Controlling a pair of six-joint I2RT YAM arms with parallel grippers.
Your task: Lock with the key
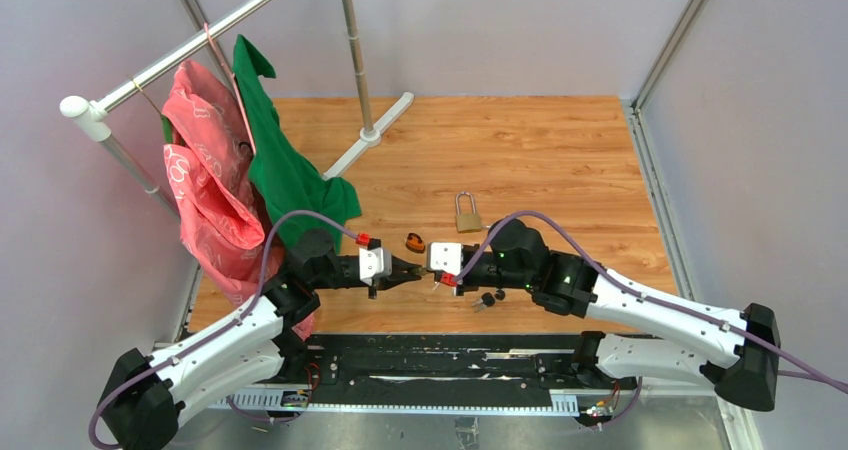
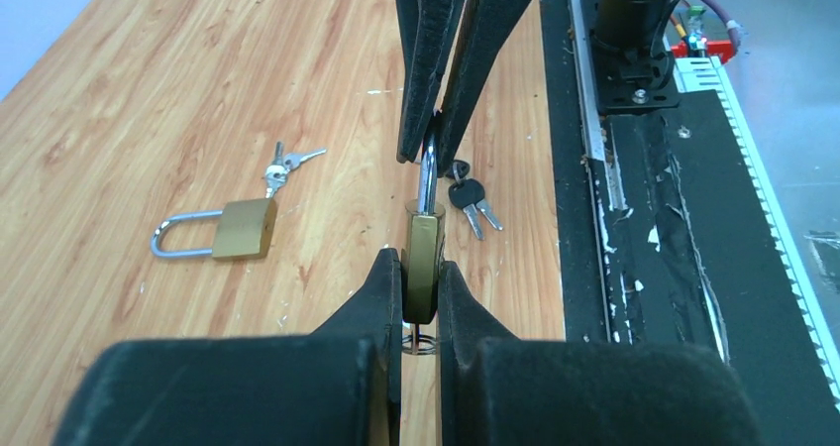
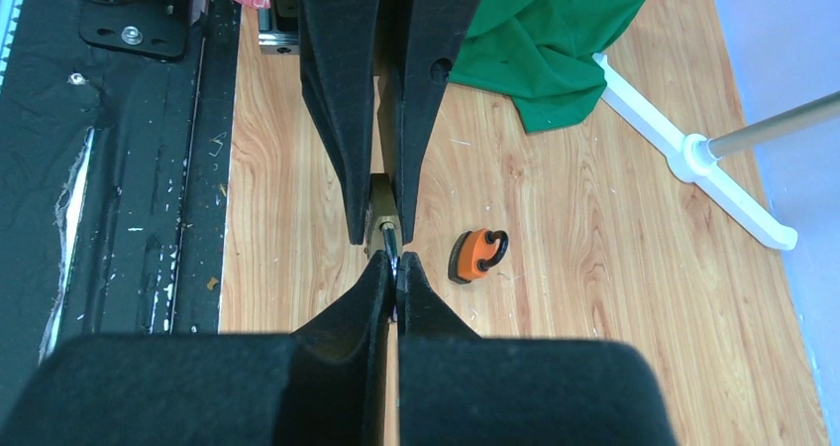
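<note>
A brass padlock (image 2: 423, 258) is held by its body in my left gripper, which is shut on it. Its steel shackle (image 2: 428, 173) points toward my right gripper, face to face with the left one above the table. The right gripper is shut; a strip of the shackle shows at its fingertips and seems to run between them, but whether it is pinched cannot be told. From the padlock's far end hangs a small wire ring (image 2: 418, 345); the keyhole is hidden between the left fingers.
A second brass padlock (image 1: 468, 217) lies on the table, with silver keys (image 2: 284, 166) beside it. An orange padlock (image 3: 478, 256) and black-headed keys (image 2: 470, 196) lie near the grippers. Cloths (image 1: 285, 160) hang from a rack at left. The table's back right is free.
</note>
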